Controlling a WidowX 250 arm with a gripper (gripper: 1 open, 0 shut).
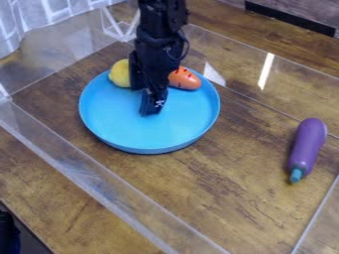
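My black gripper [149,91] reaches down from the top centre over a blue plate [149,128], with its fingers open and low inside the plate's back half. Behind and beside it at the plate's back lie a yellow object [119,73], partly hidden by my gripper, and an orange carrot-like piece [185,80]. Whether anything small sits between the fingers is hard to tell.
A purple toy eggplant [306,149] with a teal stem lies at the right of the wooden table [225,198]. The front and right of the table are mostly clear; clear walls edge the area.
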